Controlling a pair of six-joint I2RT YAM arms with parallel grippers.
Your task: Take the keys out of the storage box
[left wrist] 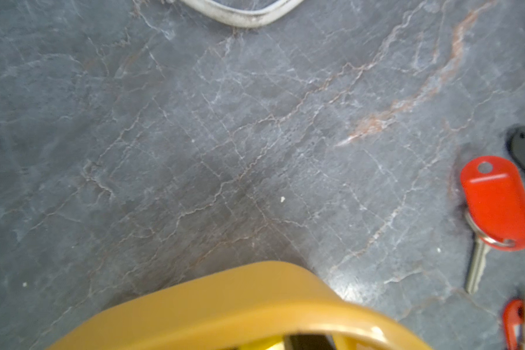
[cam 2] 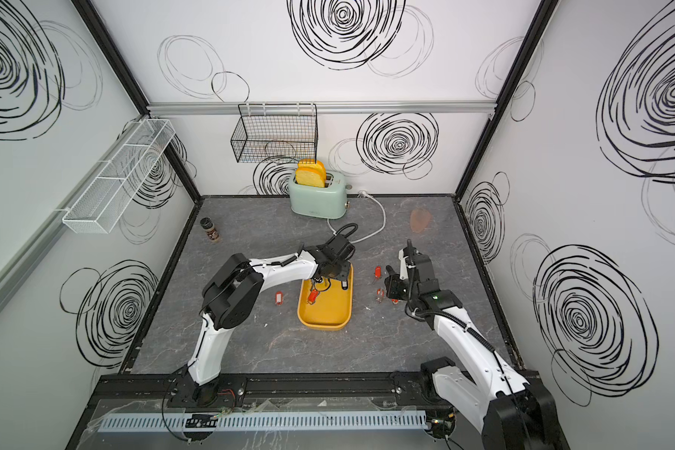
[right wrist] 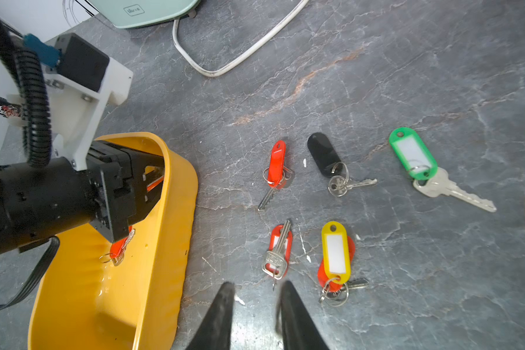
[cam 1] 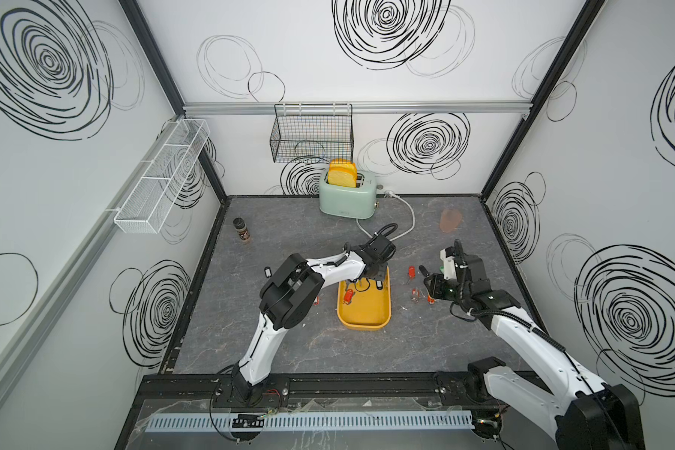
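The yellow storage box (cam 1: 364,321) stands mid-table. Inside it lie a red-tagged key (right wrist: 119,248) and a dark key tag (cam 1: 379,285). My left gripper is over the far end of the box, near its right wall; whether its fingers are apart is hard to see. Its fingers do not show in the left wrist view, where the box rim (left wrist: 233,315) fills the bottom. To the right of the box, my right gripper hangs above the table, its blurred fingers apart with a gap between them.
Right of the box lie keys with red (right wrist: 276,163), black (right wrist: 322,152), green (right wrist: 413,152) and yellow (right wrist: 335,250) tags. Left of it are a red-and-white tag (cam 2: 279,297) and a dark tag (cam 1: 268,272). A toaster (cam 1: 348,196) with its cable stands behind.
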